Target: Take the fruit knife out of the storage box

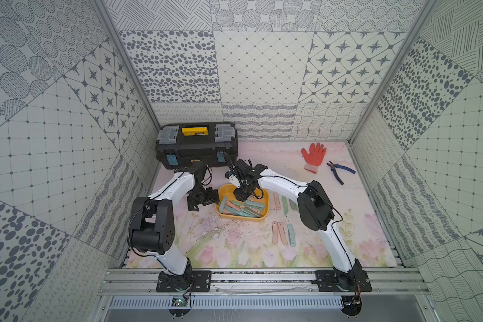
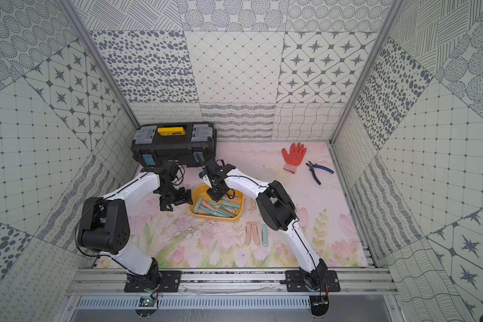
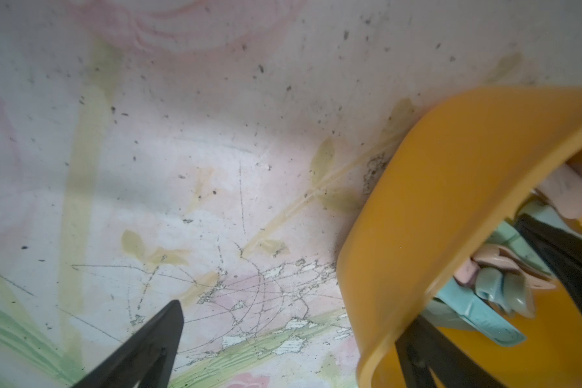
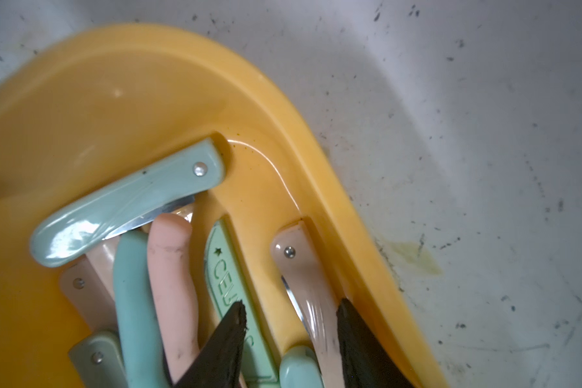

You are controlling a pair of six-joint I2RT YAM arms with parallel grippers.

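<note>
The yellow storage box (image 1: 218, 213) holds several pink, mint and grey folding fruit knives. My right gripper is over the box; in the right wrist view its parted fingers stand either side of the lower part of a mint knife (image 4: 236, 291) and a pink knife (image 4: 310, 284) area, nothing seen held. My left gripper stands open at the box's left end, one finger beside the orange wall (image 3: 401, 213), with bare table below between its fingertips.
Several knives (image 1: 282, 233) lie on the table right of the box. A black toolbox (image 1: 196, 145) stands at the back left; a red glove (image 1: 314, 155) and pliers (image 1: 338, 170) lie at the back right.
</note>
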